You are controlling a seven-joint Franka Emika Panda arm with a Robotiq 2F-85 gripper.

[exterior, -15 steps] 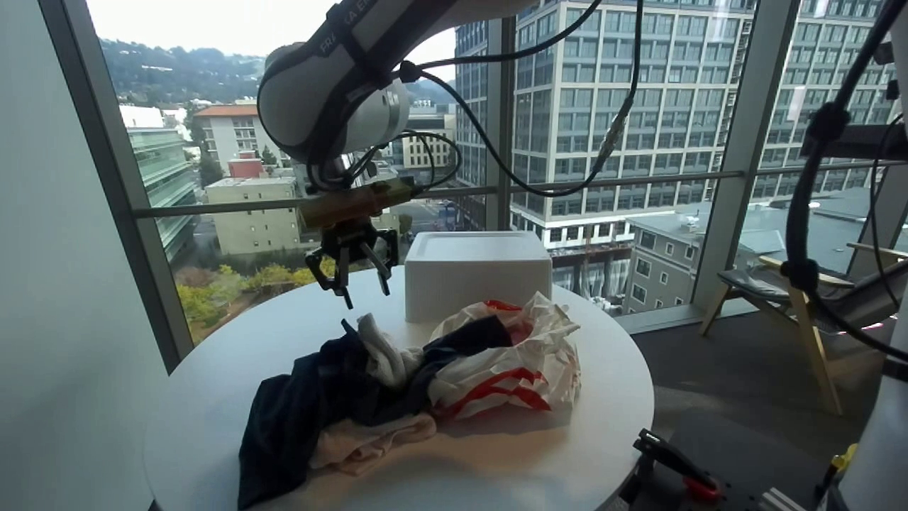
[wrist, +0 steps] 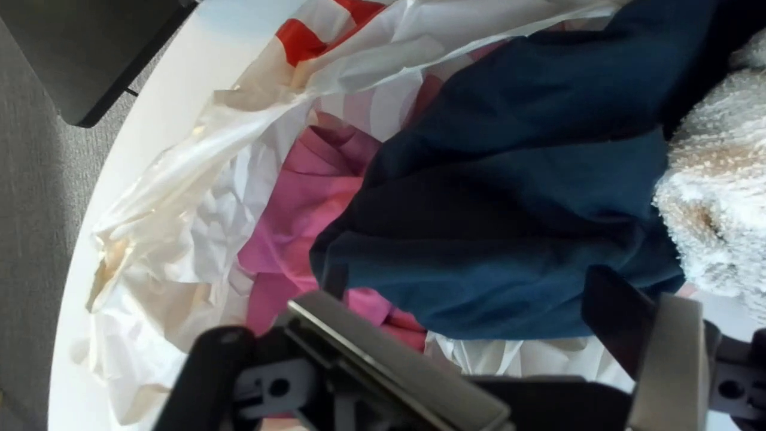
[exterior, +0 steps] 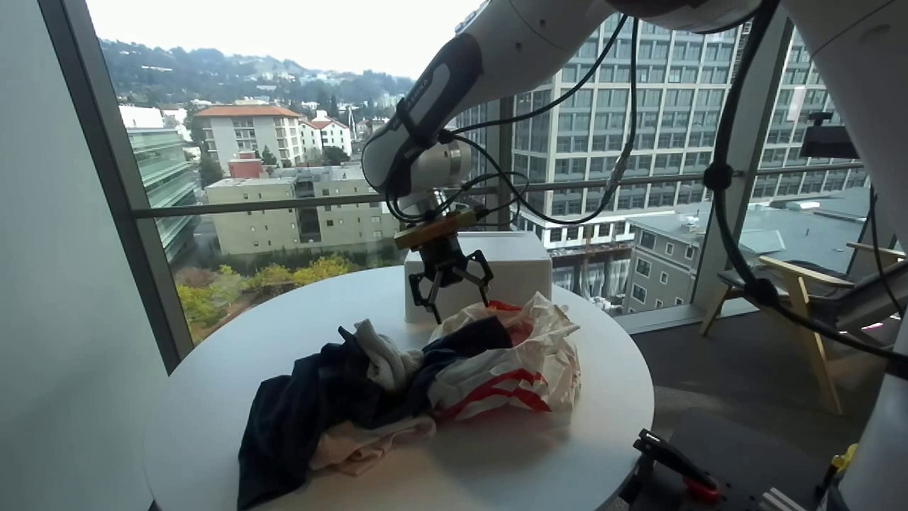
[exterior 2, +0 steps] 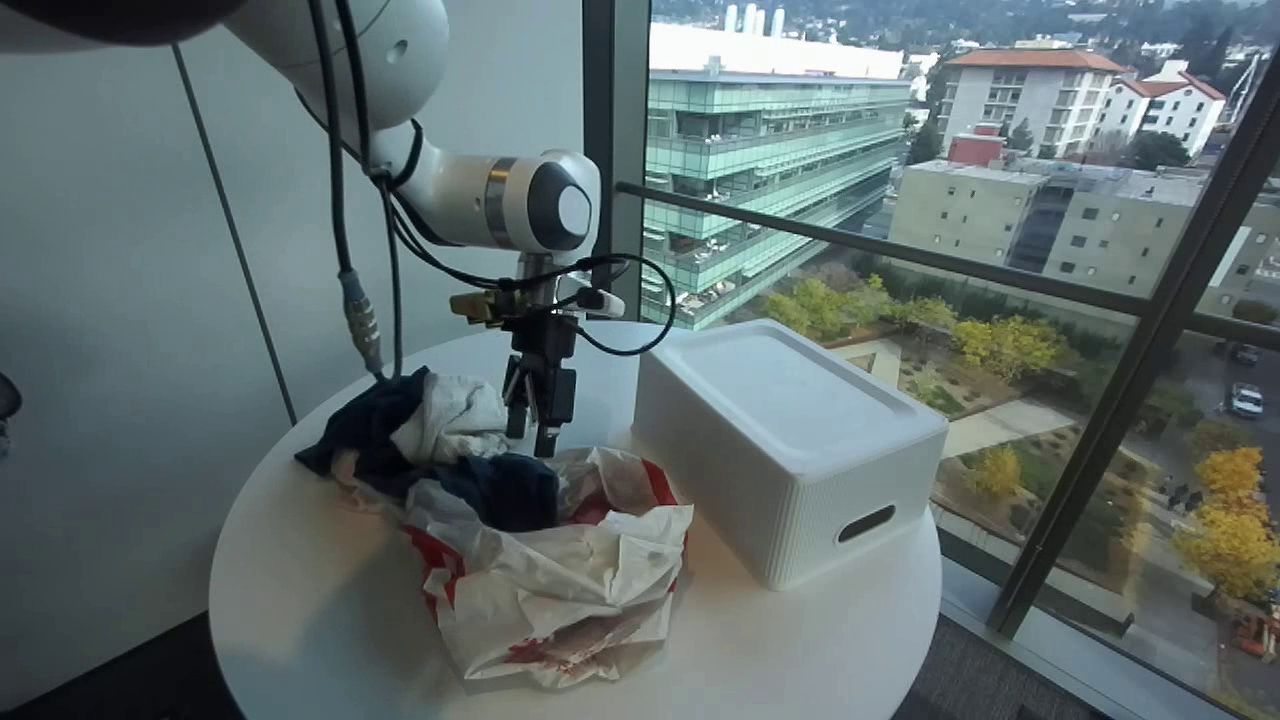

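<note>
My gripper (exterior: 462,315) is open above the far edge of the pile, with no object held between its fingers. In the wrist view its two fingers straddle the lower edge of a dark navy cloth (wrist: 495,215), seen from above. That cloth runs out of the mouth of a crumpled white plastic bag (exterior 2: 588,576) with red markings. Pink fabric (wrist: 305,208) shows inside the bag. Beside the bag lie a fluffy white cloth (exterior 2: 458,414), more navy fabric (exterior: 294,413) and a pale pink cloth (exterior: 366,447). Whether the fingertips touch any cloth, I cannot tell.
A white lidded box (exterior 2: 792,444) stands close behind the bag, near the gripper. The round white table (exterior: 204,409) is bare at its left and right edges. Window panes rise beyond its far edge.
The arm has swung right and somewhat lower, from above the table's far left to beside the bag and box. Clothes and bag look unmoved.
</note>
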